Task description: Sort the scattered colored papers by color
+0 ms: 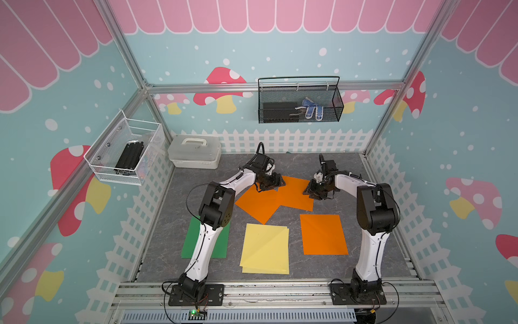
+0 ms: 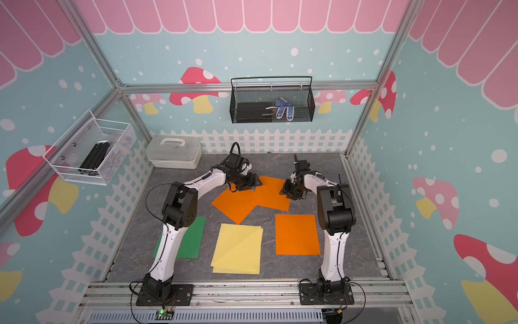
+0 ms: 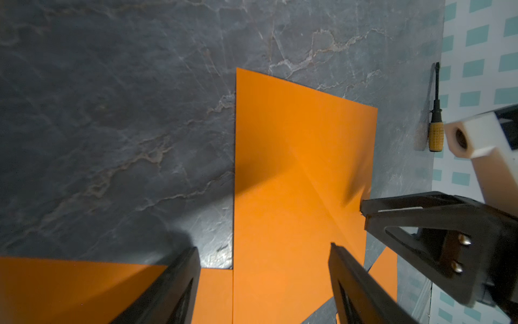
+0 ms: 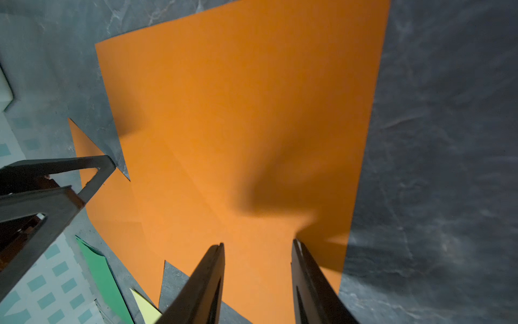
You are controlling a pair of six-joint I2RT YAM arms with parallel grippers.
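Observation:
Two overlapping orange sheets lie at the back of the table, the left one [image 1: 258,205] turned at an angle and the right one [image 1: 294,194] nearly square. My left gripper, part open, is above the right sheet's left edge. At that sheet's right edge is my right gripper, its fingers open more narrowly over the paper. Neither has paper clearly between its fingers. Nearer the front lie a single-looking orange sheet [image 1: 323,235], slightly offset yellow sheets [image 1: 264,248] and a green sheet [image 1: 220,243], partly covered by my left arm.
A lidded grey box [image 1: 195,151] stands in the back left corner. A screwdriver [image 3: 436,129] with a yellow handle shows in the left wrist view. Wire baskets hang on the back wall [image 1: 300,102] and left wall [image 1: 129,154]. Bare table lies around the sheets.

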